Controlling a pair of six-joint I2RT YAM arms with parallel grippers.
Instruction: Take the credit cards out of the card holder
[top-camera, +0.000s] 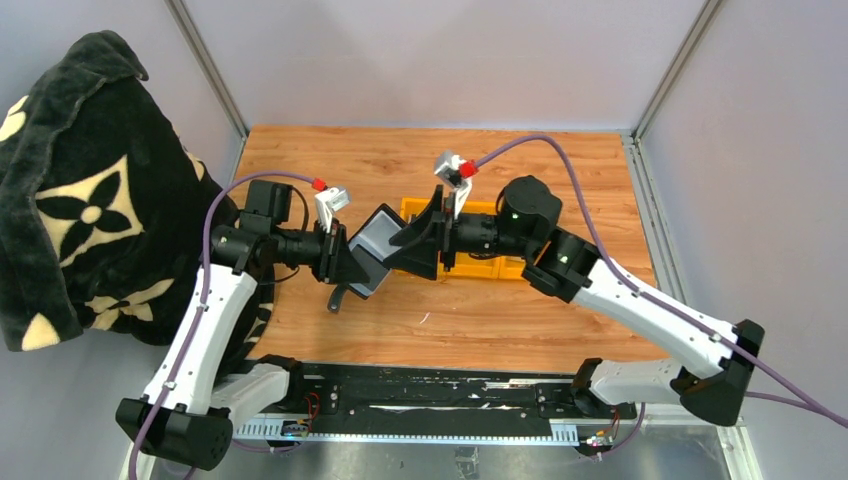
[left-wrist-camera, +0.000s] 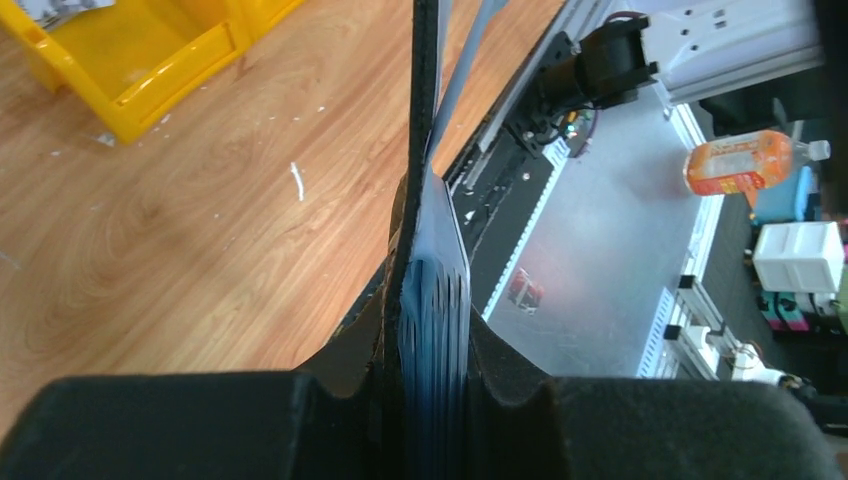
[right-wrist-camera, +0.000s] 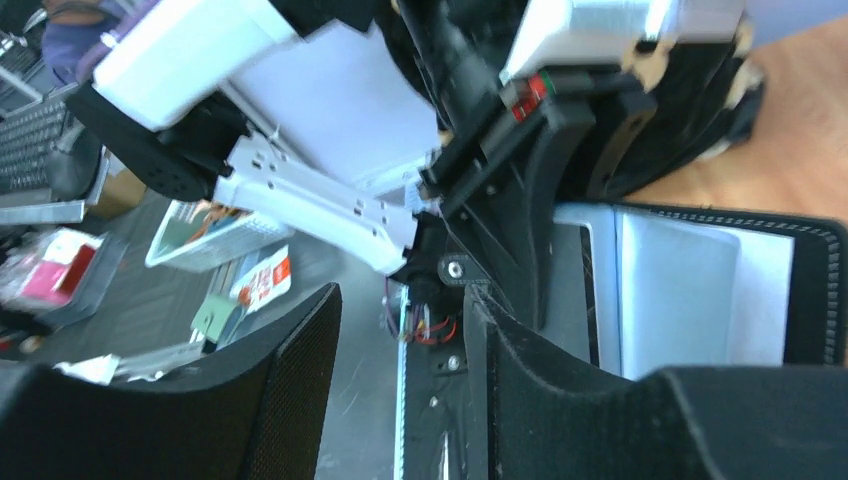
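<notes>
The dark card holder (top-camera: 372, 245), with grey-blue translucent pockets, stands spread apart in the air left of the middle of the table. My left gripper (top-camera: 348, 266) is shut on its lower left part. In the left wrist view the holder (left-wrist-camera: 432, 280) appears edge-on, its thin sleeves stacked between the fingers. My right gripper (top-camera: 402, 250) is close by the holder's right edge, fingers parted. In the right wrist view nothing lies between its fingers, and the open holder (right-wrist-camera: 680, 290) shows to their right. Whether cards sit in the sleeves cannot be told.
A yellow divided tray (top-camera: 470, 270) stands behind the right gripper, partly covered by it; some silvery pieces (left-wrist-camera: 65, 10) lie in one compartment. A dark patterned cushion (top-camera: 100, 210) leans at the left. Bare wood (top-camera: 440, 330) lies in front.
</notes>
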